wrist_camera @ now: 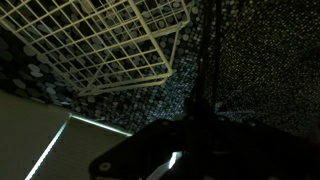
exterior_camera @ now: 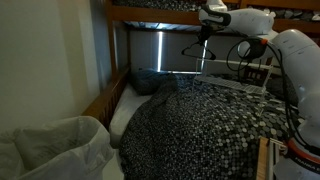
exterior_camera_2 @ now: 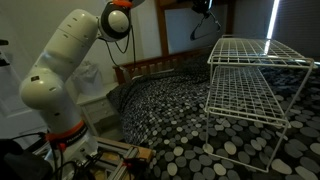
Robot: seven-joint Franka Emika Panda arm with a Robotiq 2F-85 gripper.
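Observation:
My gripper (exterior_camera: pixel 205 38) is held high at the upper right of exterior view 1, pointing down. It is shut on a thin dark object, which looks like a hanger (exterior_camera: pixel 197 54), hanging below the fingers. Exterior view 2 has a dark, thin outline of the hanger (exterior_camera_2: pixel 205 24) near the top edge. In the wrist view a narrow dark strip of the hanger (wrist_camera: pixel 213 50) runs up from the fingers, which are very dark there; its full shape is hard to make out.
A white wire rack (exterior_camera_2: pixel 260 50) with two shelves stands close by on the patterned bedding (exterior_camera_2: pixel 180 145). A wooden beam (exterior_camera: pixel 165 15) crosses overhead. At left in the first exterior view lies a white bag-like thing (exterior_camera: pixel 60 145).

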